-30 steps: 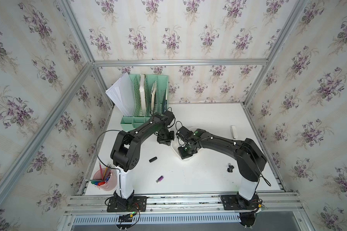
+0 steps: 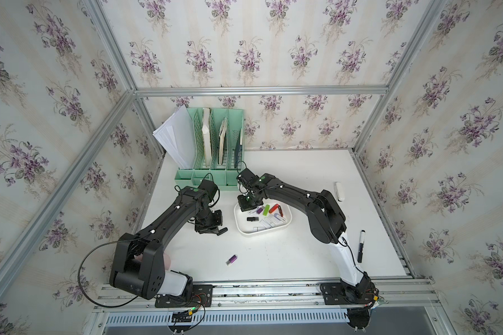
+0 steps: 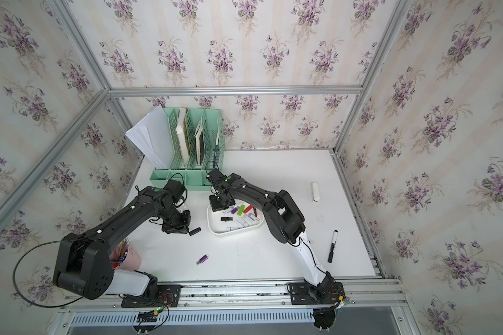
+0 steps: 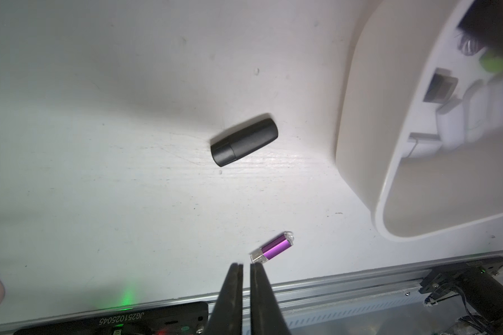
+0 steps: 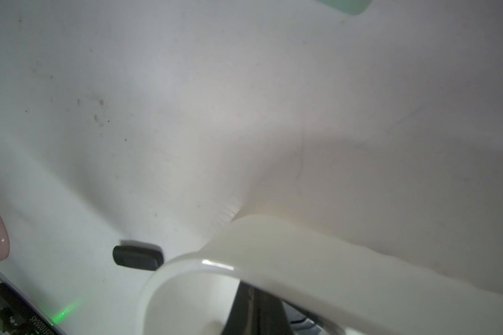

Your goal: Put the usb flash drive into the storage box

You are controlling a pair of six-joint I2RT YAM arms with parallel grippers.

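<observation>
The black usb flash drive (image 4: 244, 142) lies flat on the table, left of the white storage box (image 4: 369, 148). A smaller purple flash drive (image 4: 273, 248) with clear ends rests nearer the table's front edge. My left gripper is shut above the table, nothing showing between its fingers; from above, it stands close beside the black drive (image 3: 194, 231). My right gripper is also shut, at the box's back left part. Its fingers show just inside the rim (image 5: 218, 264), with nothing seen between them.
Several drives, red, green, black and white, lie in the box. A green file rack (image 2: 209, 178) stands behind. A pink pen cup (image 3: 129, 261) is at the front left, partly behind the left arm. Right, a white object (image 3: 315, 191) and a marker (image 3: 333, 246) lie on open table.
My left arm has swung left and forward toward the black drive. The right gripper has moved back and left, and the box has shifted left, its contents now uncovered. Both loose drives stay put.
</observation>
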